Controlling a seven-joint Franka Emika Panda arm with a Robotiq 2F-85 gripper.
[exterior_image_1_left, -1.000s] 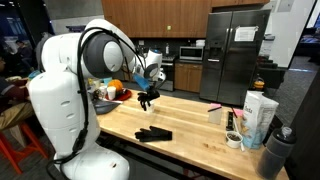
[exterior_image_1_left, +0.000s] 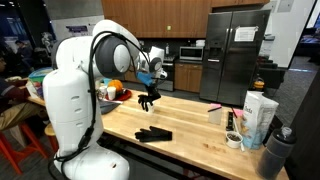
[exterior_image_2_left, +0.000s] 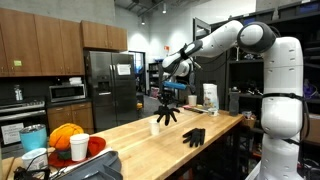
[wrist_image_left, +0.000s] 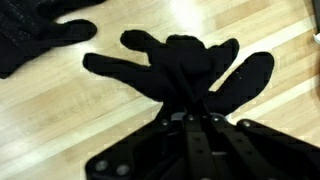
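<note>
A black glove (wrist_image_left: 221, 95) hangs from my gripper, which is shut on it. Its fingers spread out beneath the fingers in the wrist view, and the glove (exterior_image_2_left: 166, 115) is clear of the tabletop in exterior view 2. A second black glove (exterior_image_1_left: 154, 134) lies flat on the wooden table (exterior_image_1_left: 205, 142). It shows at the upper left of the wrist view as a dark glove (wrist_image_left: 38, 32). My fingertips are partly hidden by the held fabric.
A white cup-like object (exterior_image_2_left: 155, 126) stands near the held glove. Bowls and pots crowd one table end; a bag (exterior_image_1_left: 257, 118), a small tub (exterior_image_1_left: 233, 139) and a dark canister (exterior_image_1_left: 275, 153) occupy the other. Mid-table is mostly clear. Someone (exterior_image_1_left: 156, 60) is at the left end of the table.
My arm has moved a little sideways, keeping the held glove at the same height above the table. The glove lying on the table has not moved.
</note>
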